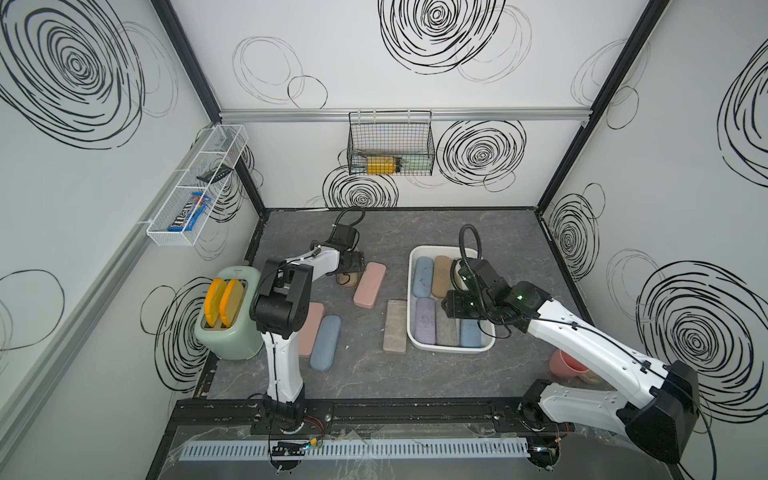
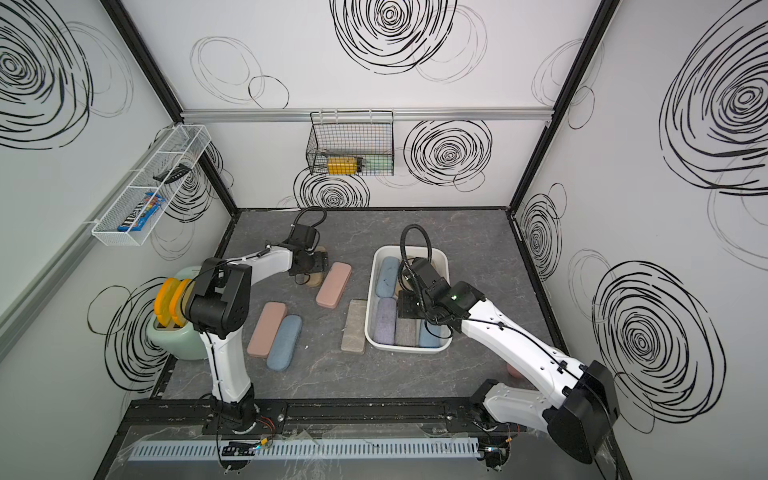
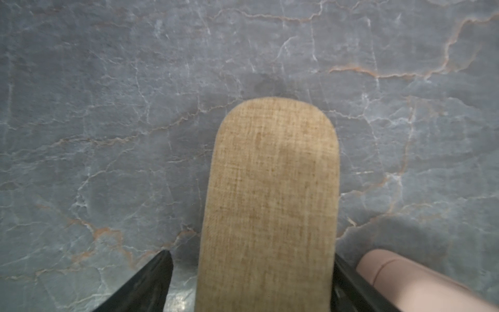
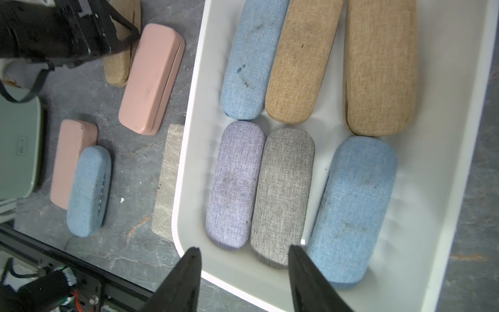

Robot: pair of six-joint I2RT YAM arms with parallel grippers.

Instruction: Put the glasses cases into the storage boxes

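Note:
A tan case lies on the table, with my left gripper around it, one finger at each side, the right one touching or very near it. My right gripper hangs over the white box with its fingers apart and empty. The box holds several cases, blue, tan, purple and grey. Outside it lie two pink cases, a blue case and a beige case.
A green toaster-like box stands at the left. Wire baskets hang on the walls. A pink cup is at the right front. The back right table is clear.

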